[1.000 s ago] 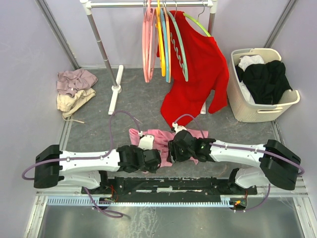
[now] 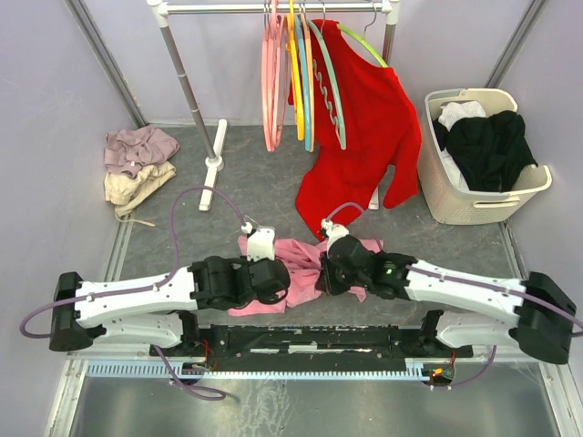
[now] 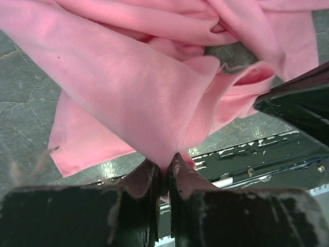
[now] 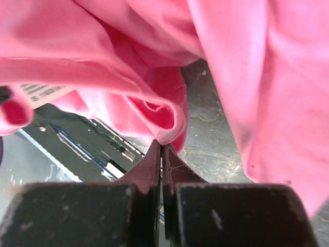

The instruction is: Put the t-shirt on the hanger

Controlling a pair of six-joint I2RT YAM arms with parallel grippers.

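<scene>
The pink t shirt (image 2: 296, 253) lies crumpled on the grey floor in front of both arms, part of it hidden beneath them in the top view. My left gripper is shut on a gathered fold of the t shirt (image 3: 133, 87). At another edge of the cloth, my right gripper is shut with a thin fold of the t shirt (image 4: 164, 126) pinched at its tips. Above, several hangers hang side by side on the rack, among them a yellow hanger (image 2: 297, 77) and a green hanger (image 2: 330, 86).
A red garment (image 2: 364, 127) hangs from a light green hanger on the white rack rail (image 2: 228, 9). The laundry basket (image 2: 474, 211) with dark and white clothes stands at the right. Folded clothes (image 2: 138, 164) lie at the left.
My left gripper has shifted left and the right gripper slightly right, so they stand farther apart. The pink cloth between them has spread a little and more shows at the lower left.
</scene>
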